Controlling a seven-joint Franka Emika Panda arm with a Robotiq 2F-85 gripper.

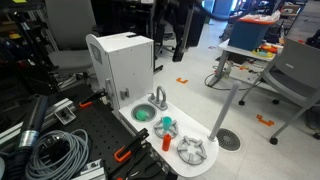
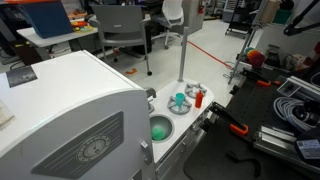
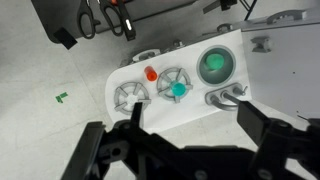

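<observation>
High over the toy kitchen counter, my gripper stands open, its dark fingers spread and nothing between them. It appears at the top of exterior view 1, well above the counter. A teal cup rests on the burner beside the sink. Near the counter's edge stands a small red bottle-like object, between the two burners. Inside the round sink lies a green item, its exact shape unclear. The second burner is bare.
Beside the sink rises a grey faucet. A white cabinet adjoins the counter's sink end. Along the other side runs a black table with orange-handled clamps and a coiled cable. Open floor lies behind the counter.
</observation>
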